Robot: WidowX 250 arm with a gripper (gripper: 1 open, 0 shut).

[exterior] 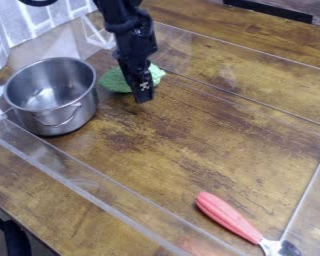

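A black robot gripper (140, 88) reaches down from the top centre onto a green, leafy-looking object (117, 82), partly hiding it. Whether the fingers are open or closed on it cannot be made out. Just left of them stands a steel pot (52, 95) with an open top.
A pink-handled tool (227, 212) with a metal end lies at the front right. The wooden table (203, 130) is otherwise clear in the middle and right. Clear plastic edges border the area, and a white patterned backdrop stands at the back left.
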